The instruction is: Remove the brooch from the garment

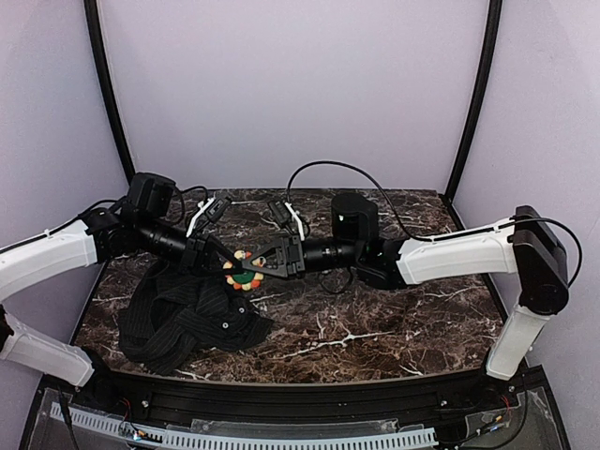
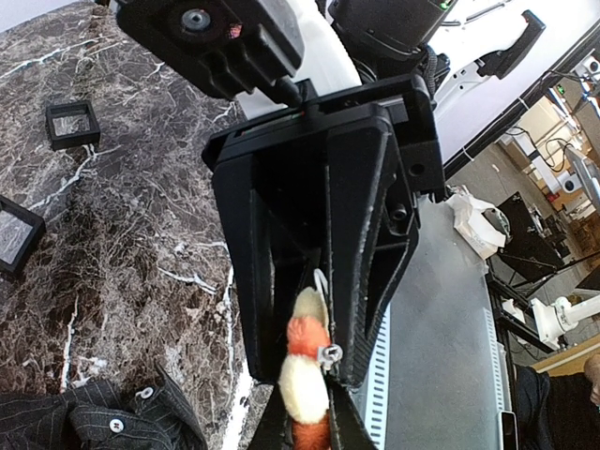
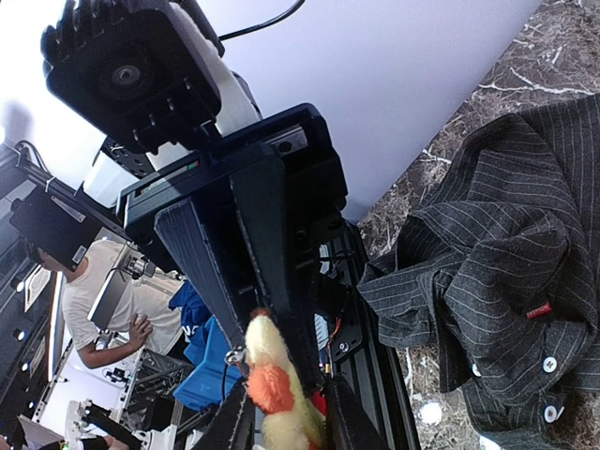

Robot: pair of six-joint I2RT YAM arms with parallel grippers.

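The flower brooch (image 1: 243, 279), green-centred with orange and cream petals, is held in the air between both grippers above the table. My left gripper (image 1: 225, 261) and my right gripper (image 1: 267, 267) meet at it from either side, both shut on it. In the left wrist view the brooch (image 2: 305, 384) is edge-on with a small metal pin fitting; in the right wrist view its plush petals (image 3: 272, 389) fill the fingertips. The dark pinstriped garment (image 1: 187, 323) lies bunched on the table below, at the left, apart from the brooch.
The marble table (image 1: 384, 337) is clear at front right and at the back. Two small black square frames (image 2: 70, 141) lie on it in the left wrist view. Pale walls surround the table.
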